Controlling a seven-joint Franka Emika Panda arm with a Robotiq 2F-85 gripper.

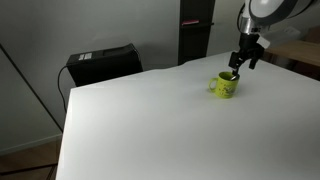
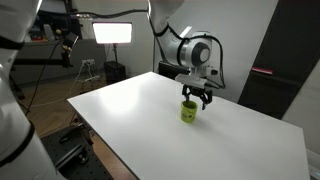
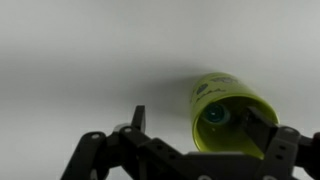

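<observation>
A yellow-green mug point(image 1: 224, 88) with dark printing stands upright on the white table, its handle toward the left in exterior view 1. Inside it, the wrist view shows a small teal round thing point(image 3: 217, 114) near the bottom. My gripper is open over the mug. One finger point(image 3: 257, 128) overlaps the mug's opening on the right; the other point(image 3: 138, 118) is outside it on the left, over bare table. The mug's near wall point(image 2: 188, 114) lies between the fingers in the wrist view. Whether either finger touches the mug, I cannot tell.
The white table point(image 1: 150, 125) is bare to the left and front of the mug. A black box-like device point(image 1: 103, 66) sits at the table's back left edge. Dark panels point(image 2: 265, 90) stand behind the table.
</observation>
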